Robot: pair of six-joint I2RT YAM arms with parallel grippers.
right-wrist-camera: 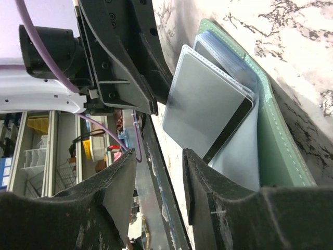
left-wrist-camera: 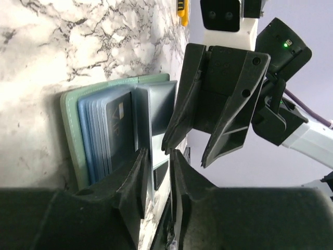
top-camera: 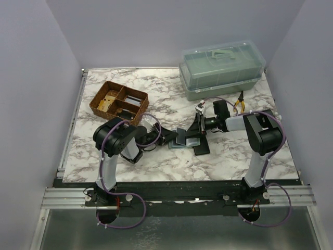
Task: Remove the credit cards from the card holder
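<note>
The open green card holder (left-wrist-camera: pixel 73 137) lies on the marble table between my grippers, with blue-edged card sleeves and a dark VIP card (left-wrist-camera: pixel 119 127) inside; a pale clear sleeve (right-wrist-camera: pixel 204 105) stands tilted in it. My left gripper has its fingertips close together at the edge of that sleeve; whether it grips it I cannot tell. My right gripper is part open over the holder's right portion, its fingertips apart, with no card clearly between them.
A dark flat object (top-camera: pixel 202 148) lies just right of the holder. A wooden tray (top-camera: pixel 118 100) is back left, clear plastic boxes (top-camera: pixel 221 67) back right, yellow-handled pliers (top-camera: pixel 240 101) beside them. The front table is clear.
</note>
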